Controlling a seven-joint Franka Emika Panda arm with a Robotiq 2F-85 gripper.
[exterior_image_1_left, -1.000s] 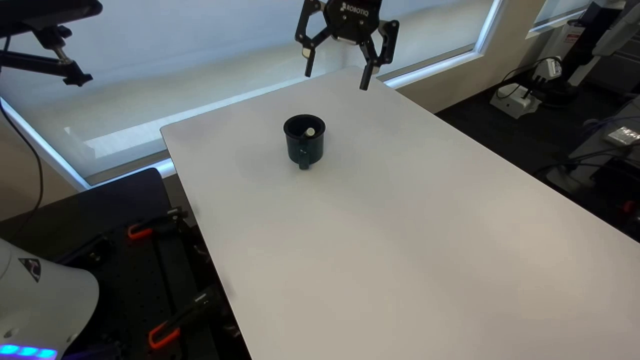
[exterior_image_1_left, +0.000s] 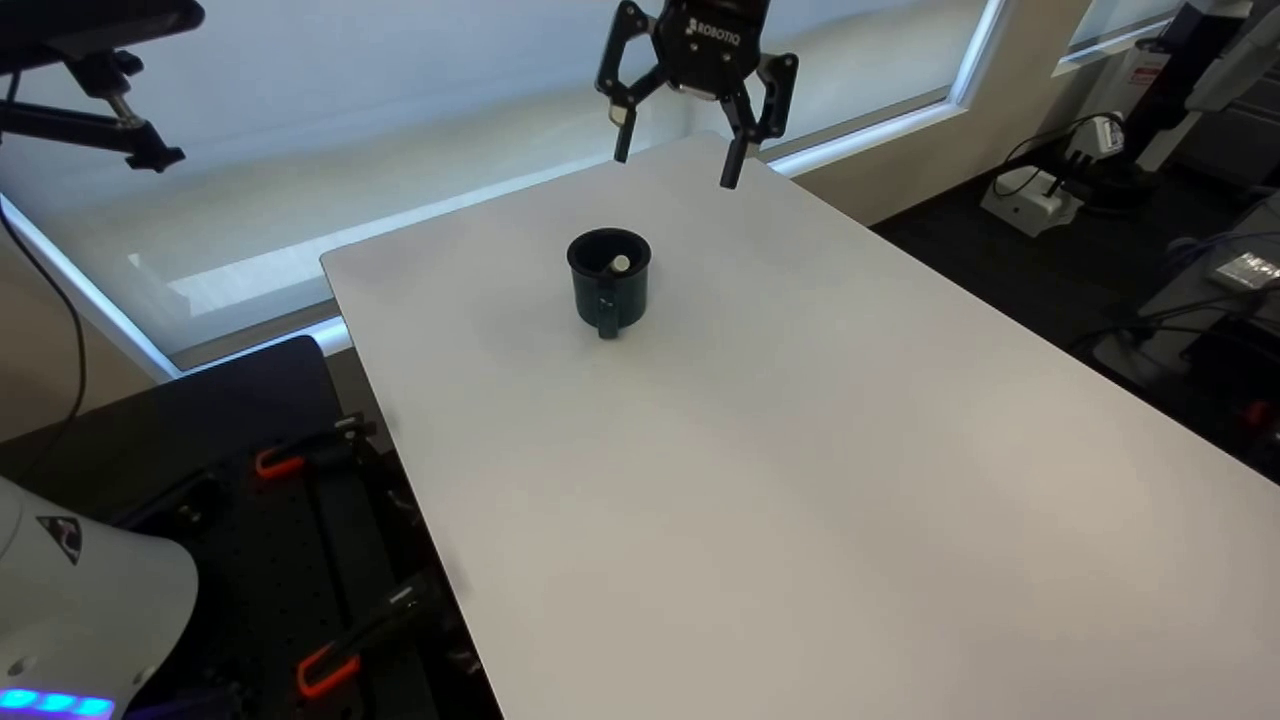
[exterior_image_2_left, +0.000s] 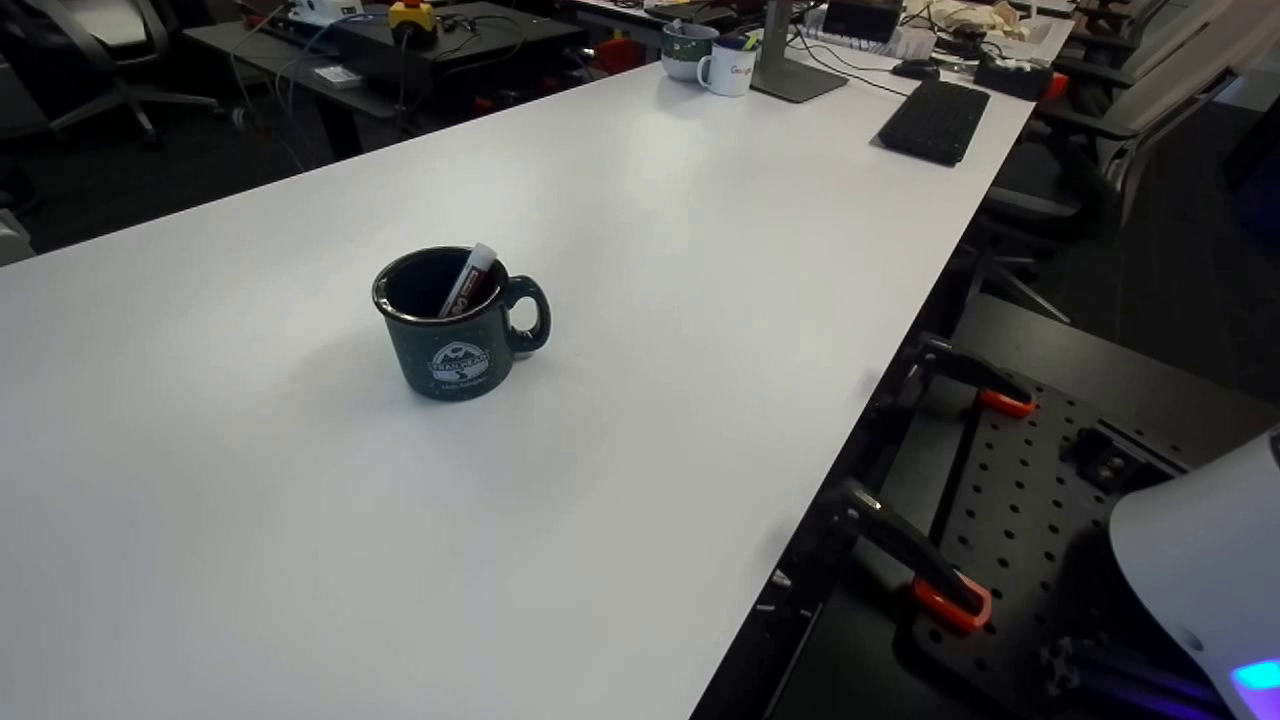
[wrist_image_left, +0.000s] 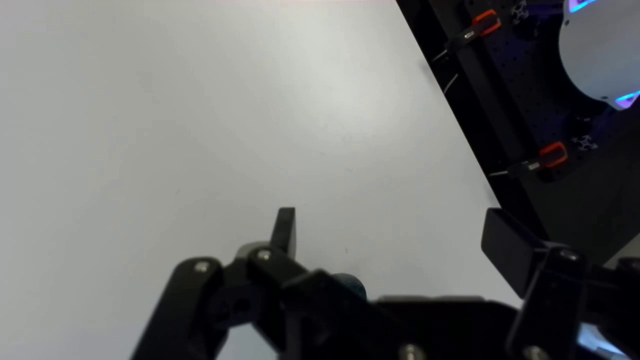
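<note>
A dark green mug (exterior_image_1_left: 588, 294) stands upright on the white table, and a marker (exterior_image_1_left: 619, 263) leans inside it with its pale end up near the rim. From the other side, the mug (exterior_image_2_left: 444, 360) shows a white printed logo, its handle to the right, and the marker (exterior_image_2_left: 469, 278) poking just above the rim. My gripper (exterior_image_1_left: 678, 168) hangs in the air above and behind the mug, fingers wide apart with nothing between them. In the wrist view the open gripper frames bare table; only a sliver of the mug (wrist_image_left: 351, 284) shows behind its linkage.
Most of the white table (exterior_image_1_left: 840, 480) is bare. Two other mugs, one of them a white mug (exterior_image_2_left: 727, 68), stand at the far end near a monitor base and a keyboard (exterior_image_2_left: 935, 121). Orange-handled clamps (exterior_image_2_left: 954, 600) sit by the robot's base beside the table edge.
My gripper has shifted slightly down and, at its left finger, a little to the right; it stays open. The mug and marker have not moved.
</note>
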